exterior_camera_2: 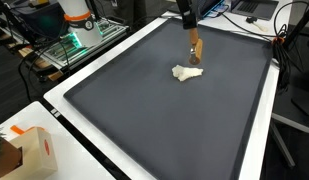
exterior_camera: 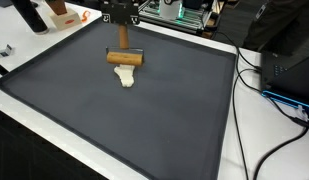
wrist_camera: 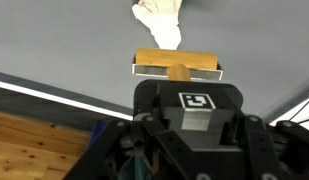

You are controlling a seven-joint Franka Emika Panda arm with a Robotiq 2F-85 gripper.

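Observation:
My gripper (exterior_camera: 122, 22) is shut on the handle of a small wooden hand roller. The roller (exterior_camera: 125, 58) has a light brown cylinder in a metal frame, with its handle pointing up. In the wrist view the cylinder (wrist_camera: 177, 60) lies crosswise just beyond the gripper. A flat, uneven piece of pale dough (exterior_camera: 125, 75) lies on the dark mat; in exterior view 2 the dough (exterior_camera_2: 187, 73) is just on the near side of the roller (exterior_camera_2: 198, 50). The dough's narrow end reaches close to the cylinder; whether they touch, I cannot tell.
The dark grey mat (exterior_camera: 174, 110) is wide and clear around the dough. On the white table a box with a brown top (exterior_camera: 61, 16) stands at the back left in exterior view 1. Black cables (exterior_camera: 239, 120) run along the right side.

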